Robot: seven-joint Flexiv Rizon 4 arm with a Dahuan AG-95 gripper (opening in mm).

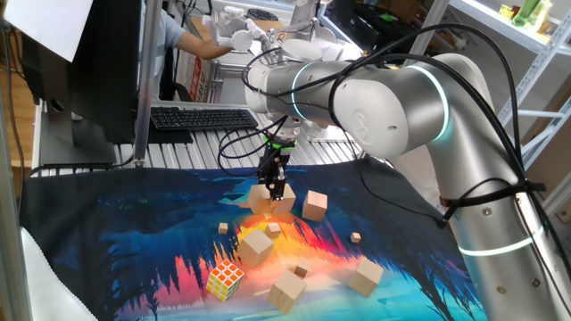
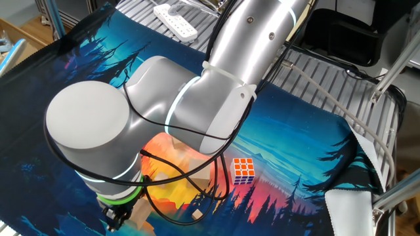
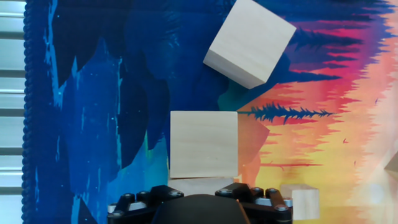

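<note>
My gripper points down at the far middle of the cloth, beside two wooden cubes. One is the left cube, the other the right cube, partly behind the fingers. In the wrist view the gripper shows at the bottom edge, its fingers apart. A cube lies just ahead of it, and a strip of a second pale block shows between the fingers. The black palm hides the rest, so whether the fingers press on that block cannot be seen. In exterior view 2 the gripper is mostly dark and small.
Another large cube stands to the right. Nearer lie more cubes, several small blocks and a Rubik's cube. A keyboard lies behind the cloth. Loose cables hang around the arm. The cloth's left side is clear.
</note>
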